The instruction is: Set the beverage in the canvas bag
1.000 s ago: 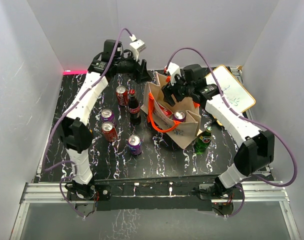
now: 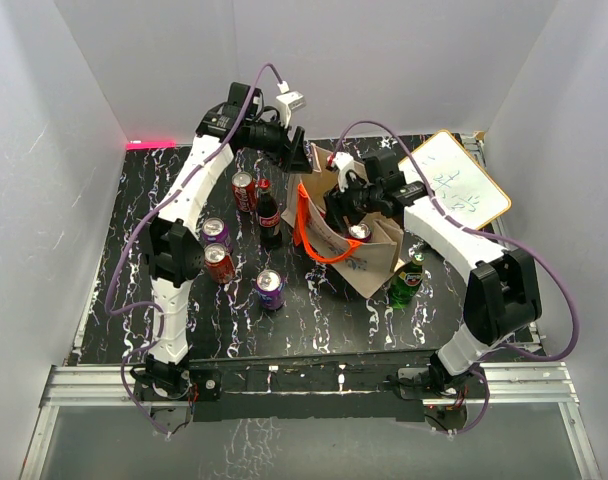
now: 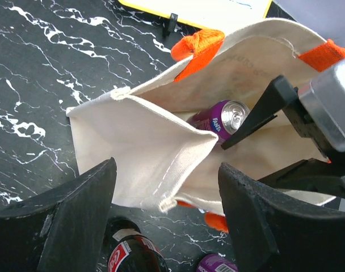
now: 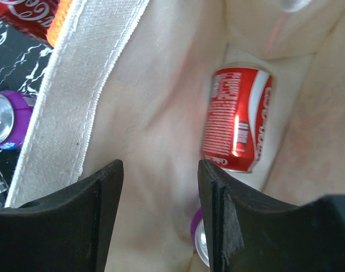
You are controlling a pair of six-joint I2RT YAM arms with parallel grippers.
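Note:
The canvas bag [image 2: 374,262] stands open right of centre. Inside lie a red cola can [image 4: 236,116] and a purple Fanta can [image 3: 212,120]. My right gripper [image 2: 339,212] reaches down into the bag, fingers apart with nothing between them, above the cans. My left gripper [image 2: 294,155] hangs open at the bag's upper left edge, empty. Outside stand a cola bottle [image 2: 268,220], cola cans [image 2: 243,192] [image 2: 219,264], purple cans [image 2: 215,234] [image 2: 269,290] and a green bottle [image 2: 406,283].
A whiteboard [image 2: 454,175] lies at the back right. Walls enclose the table. The front left of the black table [image 2: 144,320] is clear.
My right gripper has descended deeper into the bag, now covering the red can from above. My left arm moved slightly right towards the bag.

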